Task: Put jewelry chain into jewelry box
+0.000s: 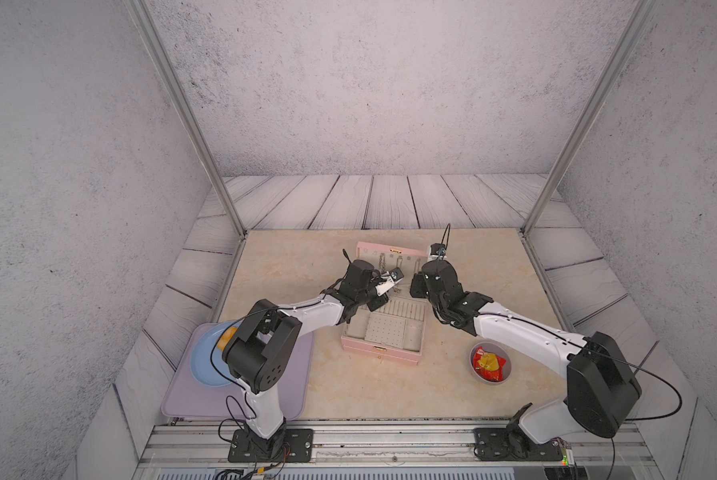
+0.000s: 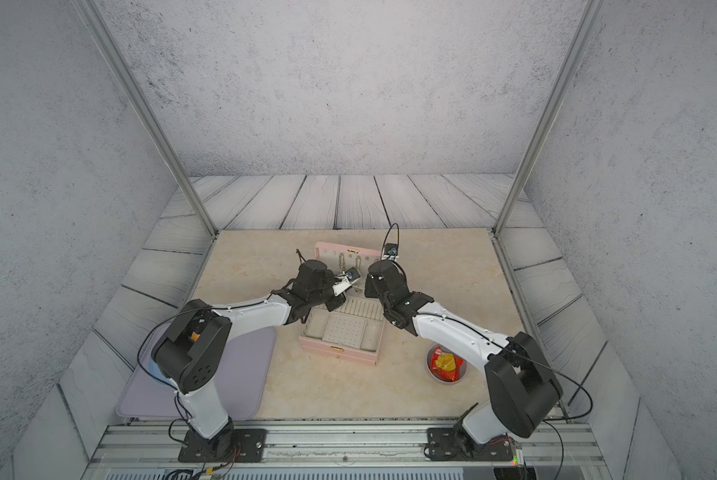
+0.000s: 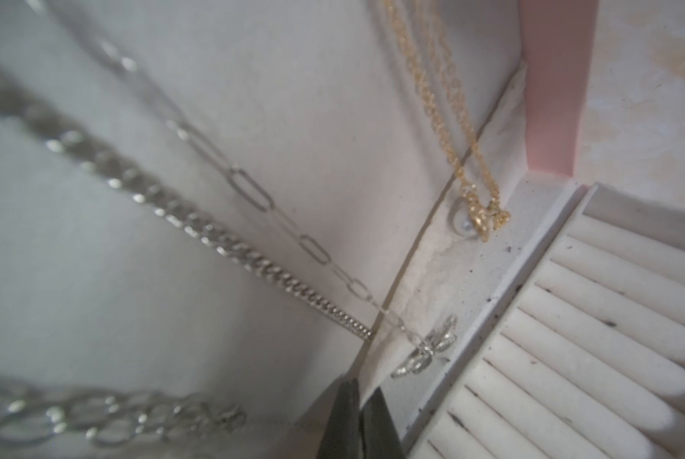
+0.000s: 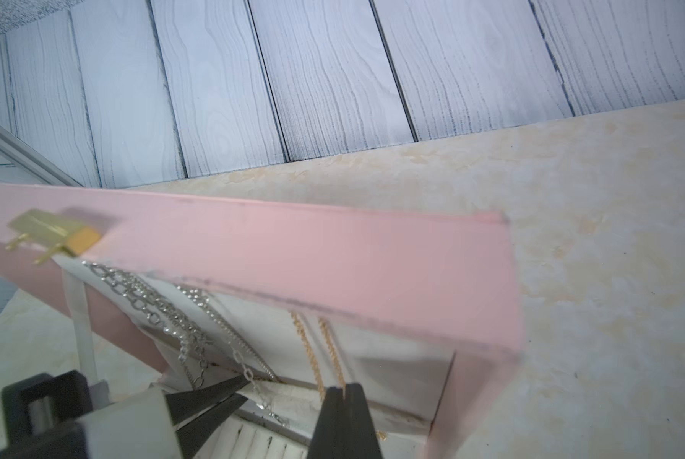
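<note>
The pink jewelry box (image 1: pixel 381 348) stands open in mid-table, lid (image 4: pixel 357 252) upright. Silver chains (image 3: pixel 266 267) and gold chains (image 3: pixel 434 91) hang inside the lid, with a dragonfly pendant (image 3: pixel 426 348) low by the ring rolls (image 3: pixel 579 321). My left gripper is shut, low at the lid's foot, near the silver chains; nothing shows between its fingers. My right gripper is shut at the lid's right part, in front of the gold chains in the right wrist view; nothing clear shows between its fingers.
A purple tray (image 1: pixel 182 392) with a blue plate (image 1: pixel 202 368) lies front left. A bowl (image 1: pixel 490 364) with red and yellow items sits front right. Table space is clear behind and right of the box. My two grippers are close together.
</note>
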